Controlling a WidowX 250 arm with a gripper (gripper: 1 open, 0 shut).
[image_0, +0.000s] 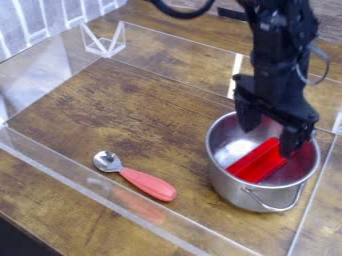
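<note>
My black gripper reaches down from the top into the right part of a steel pot, open, its two fingers over a red object lying inside. The fingertips are inside the pot's rim, partly in front of the red object; whether they touch it is unclear. A spoon with a pink handle lies on the wooden table left of the pot.
The wooden table is bare to the left of the pot except for the spoon. Clear plastic walls border the area, with a small white wire piece at the back left.
</note>
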